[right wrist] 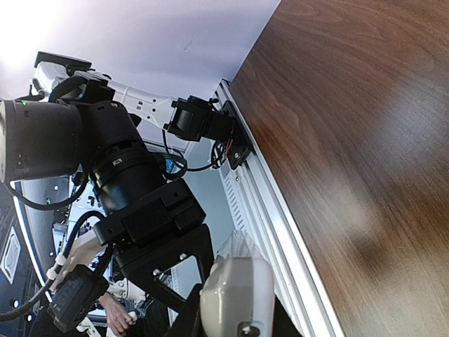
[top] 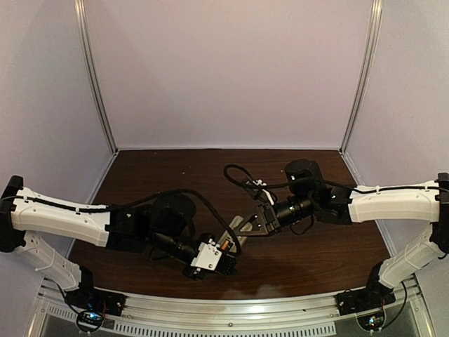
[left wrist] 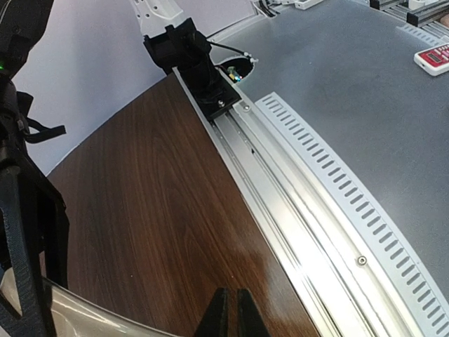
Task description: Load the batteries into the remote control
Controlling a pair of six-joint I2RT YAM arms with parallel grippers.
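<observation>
The pale remote is held between my two arms over the lower middle of the floor, with orange-coloured battery parts showing beside the left gripper. My left gripper is shut at the remote's lower part; in the left wrist view its dark fingertips are close together at the bottom, to the right of a pale curved edge. My right gripper is shut on the remote, whose end fills the bottom of the right wrist view. The exact seating of the batteries is hidden by the left gripper and its cable.
The dark wooden floor is clear around the arms. A metal rail runs along the front edge, and pale walls enclose the back and sides. A red-and-white device lies outside, beyond the rail.
</observation>
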